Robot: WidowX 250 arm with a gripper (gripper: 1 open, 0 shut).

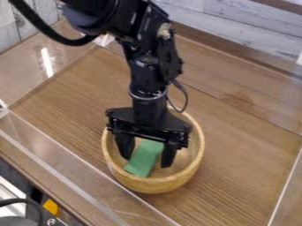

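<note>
My black gripper [147, 146] reaches down into a round tan bowl [161, 184] in the middle of the lower view, its fingers open with a finger on either side of a green block [144, 162]. The block lies on the bowl's floor, its upper part close under the gripper. Whether the fingers touch it I cannot tell.
The wooden table [236, 115] is clear to the right and left of the bowl. A pale plank wall [236, 22] runs along the back. A small yellow object [51, 207] and a cable are at the lower left, off the table's edge.
</note>
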